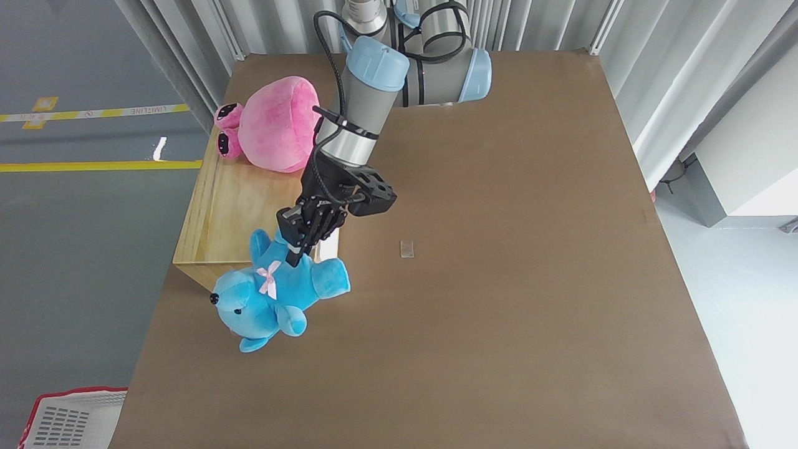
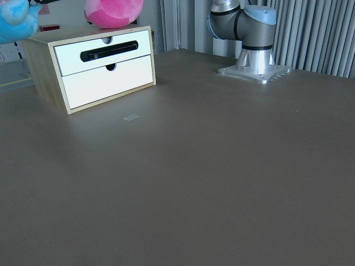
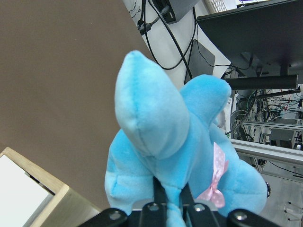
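A blue plush bear [image 1: 248,303] with a pink bow hangs raised from my gripper [image 1: 295,251], which is shut on it, at the near end of a wooden drawer cabinet [image 1: 202,217]. In the left view the bear [image 2: 14,19] is at the top left, level with the cabinet's top or above. In the wrist view the bear [image 3: 147,109] fills the middle, pinched between the black fingers. A pink plush toy [image 1: 277,123] lies on the cabinet's far part.
The cabinet has two white drawer fronts [image 2: 108,83]. The brown table [image 1: 538,284] is clear on the right. A white basket with a red rim [image 1: 75,419] stands off the table at the lower left.
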